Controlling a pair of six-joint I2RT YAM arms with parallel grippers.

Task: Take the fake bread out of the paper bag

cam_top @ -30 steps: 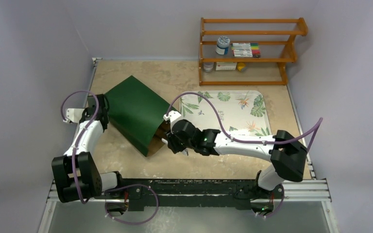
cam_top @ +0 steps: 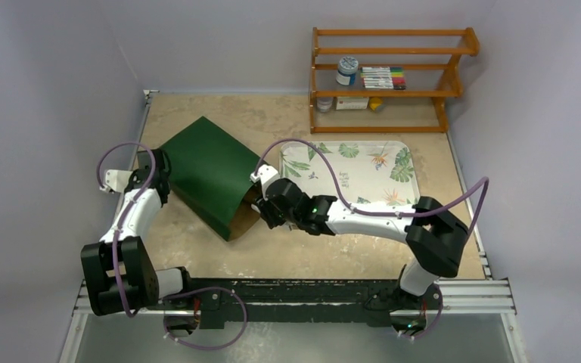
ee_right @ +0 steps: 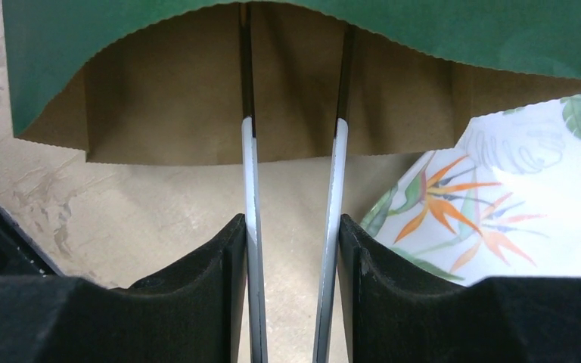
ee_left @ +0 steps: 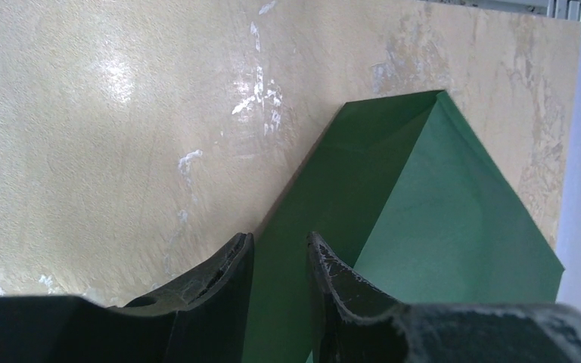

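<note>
The green paper bag [cam_top: 210,168] lies on its side at the left of the table, its brown open mouth towards my right arm. My right gripper is shut on a pair of tongs [ee_right: 251,181], with silver arms and dark tips. These tips reach into the bag's mouth, their ends hidden under the green upper side. No bread shows; the depth of the bag is out of sight. At the bag's closed end, my left gripper stands part open, its fingers [ee_left: 223,276] apart with green paper visible between and below them.
A white tray [cam_top: 333,157] with leaf prints lies right of the bag, behind my right forearm. At the back right stands a wooden rack [cam_top: 393,94] with jars and markers. Bare table shows in front of the bag.
My right gripper has moved a little left with the tongs, further towards the bag's mouth. The bag has shifted slightly left. The left arm has hardly moved.
</note>
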